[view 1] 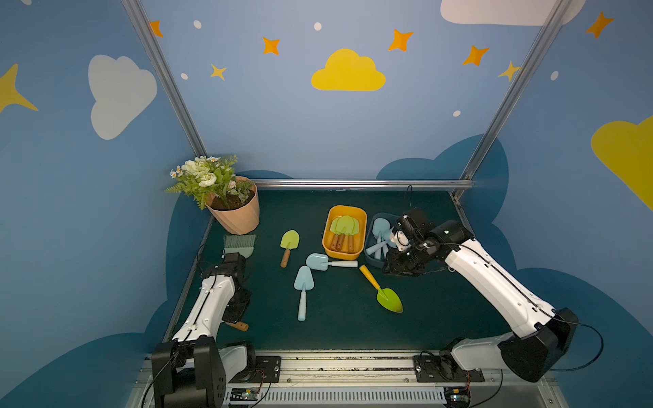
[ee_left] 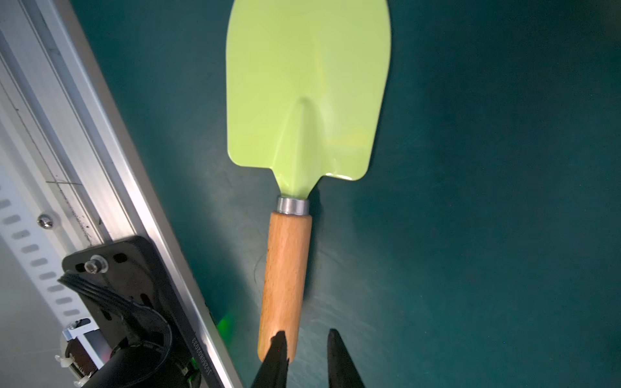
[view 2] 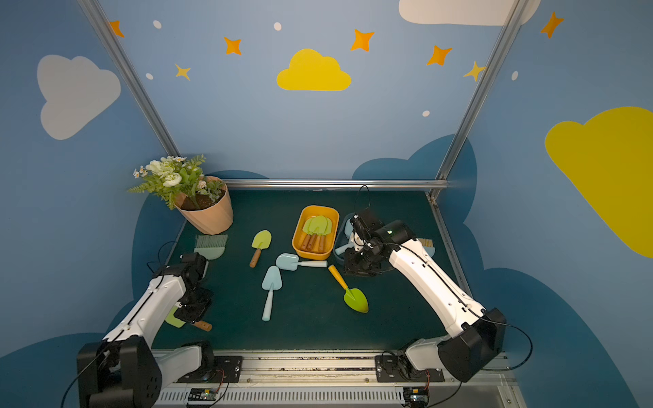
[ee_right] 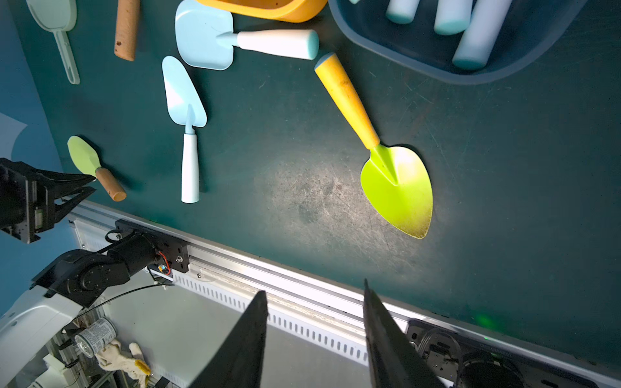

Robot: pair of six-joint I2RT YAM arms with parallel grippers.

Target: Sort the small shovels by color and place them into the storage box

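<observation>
My left gripper is shut above the wooden handle of a light-green shovel [ee_left: 307,64] at the near left. My right gripper, part open and empty, hangs near the blue box [ee_right: 414,68], which holds several blue shovels. The yellow box [view 1: 326,238] holds several green wooden-handled shovels. Outside them lie another light-green shovel [view 1: 289,239], a blue shovel lying crosswise [ee_right: 203,38], a blue shovel pointing away [ee_right: 183,97] and a bright-green yellow-handled shovel [ee_right: 394,194].
A flower pot [view 1: 234,214] stands at the back left, with a pale green brush [view 1: 238,246] before it. Metal rails [view 1: 353,360] run along the front edge. The front middle of the table has clear room.
</observation>
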